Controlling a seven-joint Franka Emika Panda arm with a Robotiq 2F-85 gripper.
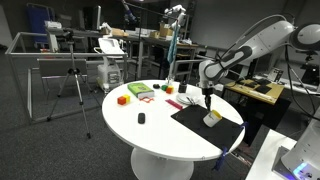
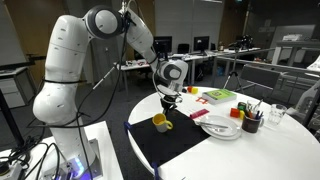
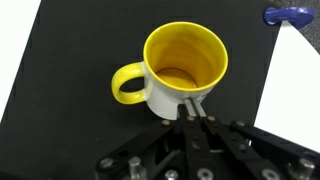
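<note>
A white mug with a yellow inside and yellow handle [image 3: 128, 84] is over the black mat [image 3: 60, 100] in the wrist view. In exterior view 1 the same mug [image 1: 212, 118] leans to one side, and exterior view 2 also shows the mug [image 2: 161, 122] over the mat. My gripper is shut at the mug's near side, its tips close together just below the rim. Whether the tips touch the wall, or any thin edge sits between them, cannot be made out.
A white plate [image 2: 220, 127] and a dark cup of pens [image 2: 251, 118] stand beyond the mat. A green box [image 1: 139, 88], coloured blocks and a dark object [image 1: 141, 118] lie elsewhere on the round white table [image 1: 160, 130]. Its left front is clear.
</note>
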